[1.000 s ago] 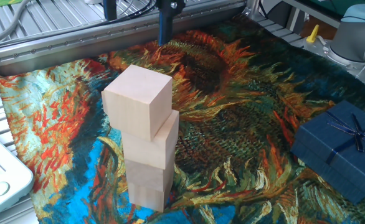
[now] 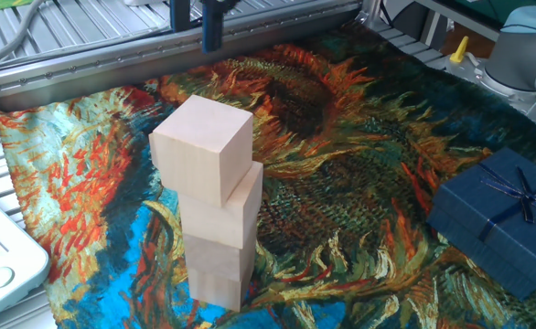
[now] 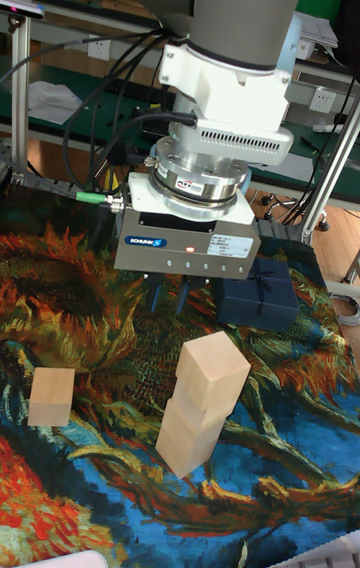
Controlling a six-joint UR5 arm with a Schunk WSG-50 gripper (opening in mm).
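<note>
A tower of pale wooden blocks [image 2: 215, 215] stands on the painted cloth in exterior view 2, its top block [image 2: 204, 137] turned and offset from those beneath. The same stack [image 3: 194, 421] appears right of centre in exterior view 3. To its left, a single wooden block [image 3: 51, 395] sits apart on the cloth. My gripper [image 3: 168, 301] hangs behind the stack, clear of it, its two dark fingers pointing down. A narrow gap still shows between the fingers [image 2: 213, 27] at the top of exterior view 2, and nothing is visible in it.
A dark blue gift box [image 2: 501, 219] with a ribbon lies to the right on the cloth. A white device [image 2: 3, 251] borders the left edge. Along the back runs a metal rail [image 2: 94, 75]. The patterned cloth [image 2: 359, 183] between stack and box is clear.
In exterior view 2 the gripper's fingers have come much closer together and risen slightly. The tower and the blue box have stayed in place.
</note>
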